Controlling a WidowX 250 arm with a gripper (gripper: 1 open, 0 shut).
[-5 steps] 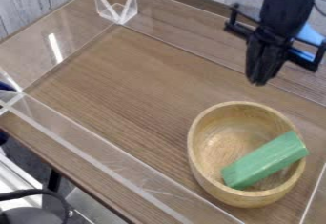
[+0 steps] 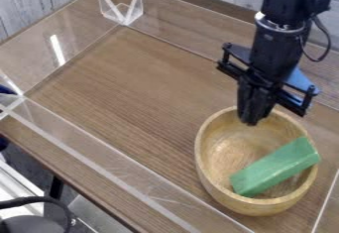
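Note:
My gripper [image 2: 253, 107] hangs just over the back rim of a tan round bowl [image 2: 213, 158] at the lower right, its fingers pointing down; it looks shut, with nothing visible between its fingers. In the bowl lies a green oblong block [image 2: 273, 166], tilted toward the upper right. A blue part of the gripper itself shows at its right, partly hidden.
The wooden table [image 2: 119, 98] is clear in the middle and left. A clear plastic piece [image 2: 121, 6] stands at the back left. Black cables lie off the table at the lower left.
My gripper has come down and toward the front, from over the back right of the table to the bowl's back rim. The bowl and block have not moved.

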